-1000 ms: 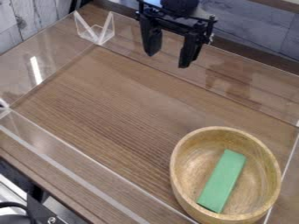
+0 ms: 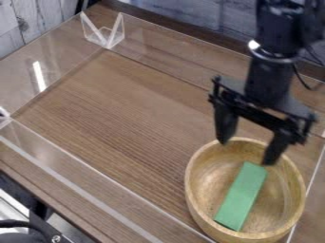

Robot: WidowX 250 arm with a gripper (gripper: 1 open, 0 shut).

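The black gripper (image 2: 264,128) stands open above a round tan bowl (image 2: 203,190), its two finger groups reaching down over the bowl's back rim. A green rectangular block (image 2: 241,197) lies inside the bowl, below the fingers and apart from them as far as this view shows. Nothing shows between the fingers.
A wooden table (image 2: 102,104) fills the view, largely clear at left and centre. A clear plastic object (image 2: 105,30) stands near the back left edge.
The gripper has come down and forward from the back of the table, moving right to stand over the bowl. The bowl and block look unmoved.
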